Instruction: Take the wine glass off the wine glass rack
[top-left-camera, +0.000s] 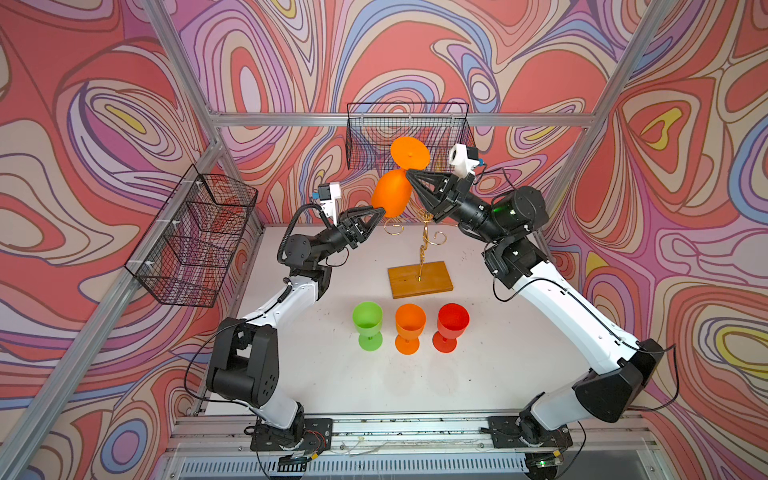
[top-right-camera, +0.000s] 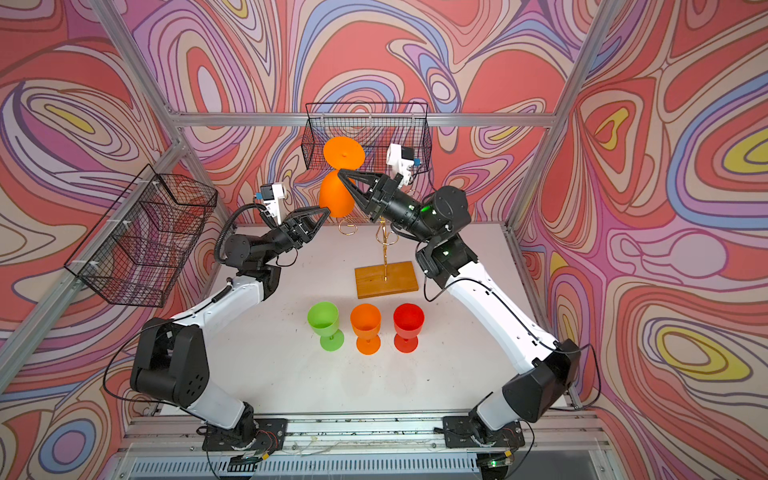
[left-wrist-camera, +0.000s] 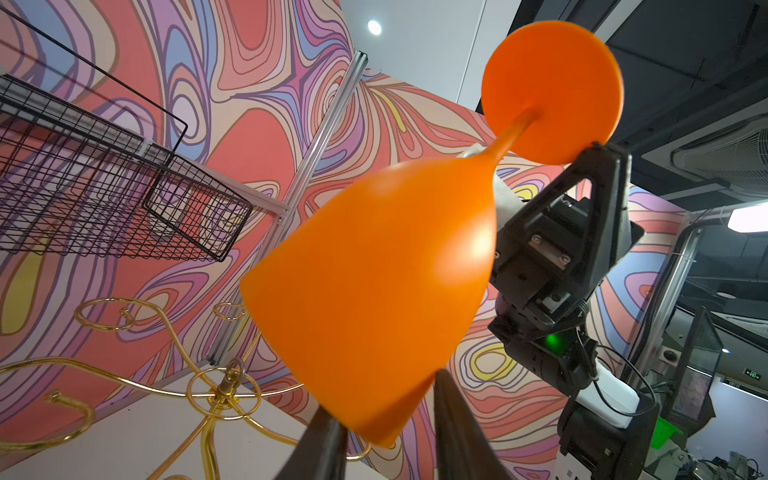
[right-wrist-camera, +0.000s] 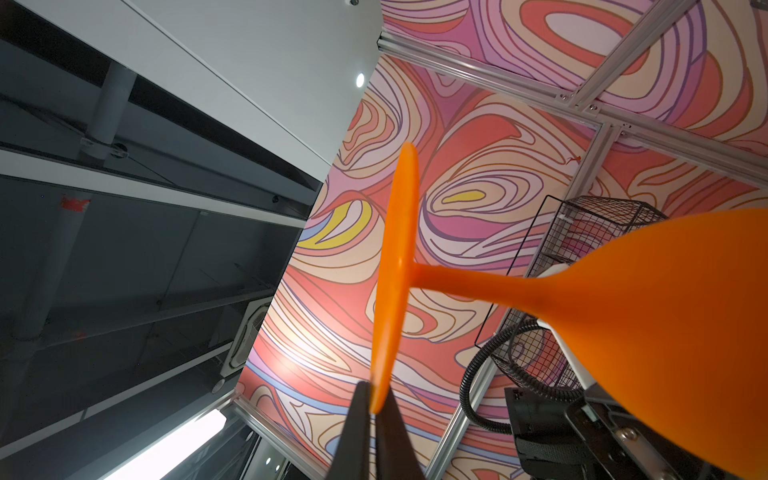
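Observation:
An orange wine glass (top-left-camera: 390, 193) is held tilted in the air above the gold rack (left-wrist-camera: 226, 390), clear of its rings. My right gripper is shut on the edge of the glass's round foot (right-wrist-camera: 392, 280). In the left wrist view the bowl (left-wrist-camera: 384, 280) slants down toward my left gripper. Its fingers (left-wrist-camera: 460, 424) stand apart on either side of the bowl's rim; whether they touch it is hard to tell. The rack's wooden base (top-left-camera: 420, 280) rests on the table, and the right arm partly covers the rack from above.
Green (top-left-camera: 368, 317), orange (top-left-camera: 410, 320) and red (top-left-camera: 453, 319) goblets stand upright in a row in front of the rack. Wire baskets hang on the left (top-left-camera: 192, 240) and back (top-left-camera: 360, 144) frame. Both sides of the table are clear.

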